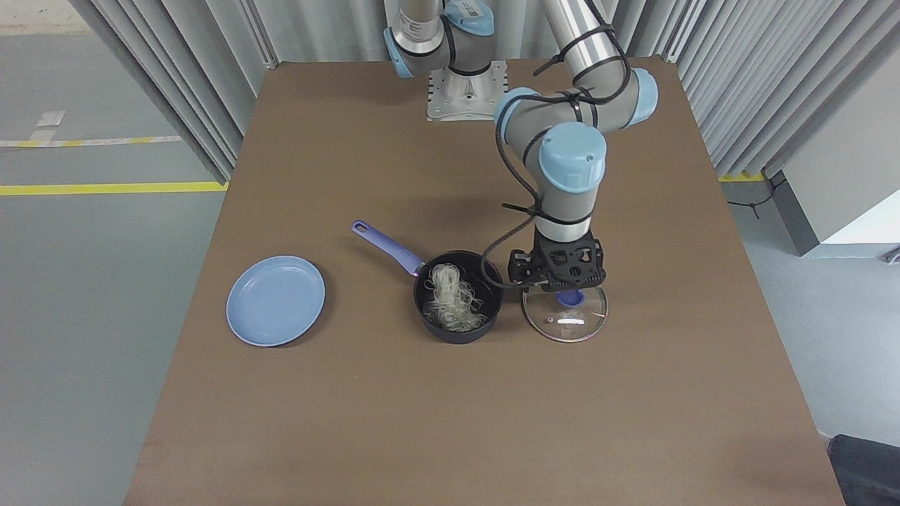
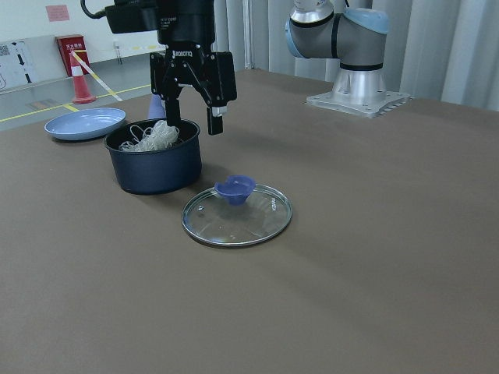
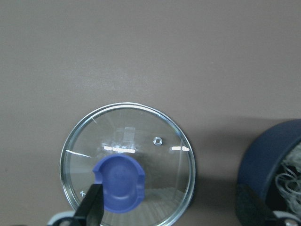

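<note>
A glass lid (image 1: 564, 324) with a blue knob (image 2: 235, 189) lies flat on the table, right of the dark pot (image 1: 460, 332) in the front view. The pot holds white noodles (image 1: 452, 299) and has a purple handle (image 1: 385, 245). My gripper (image 2: 192, 104) is open and empty, above the table by the pot and lid. In the wrist view its two fingertips frame the knob (image 3: 120, 185) and part of the pot's rim (image 3: 258, 159), with the knob beside the left one.
A blue plate (image 1: 275, 301) lies left of the pot. The table (image 1: 455, 422) is clear at the front and right. The robot base (image 1: 465, 101) stands at the back edge.
</note>
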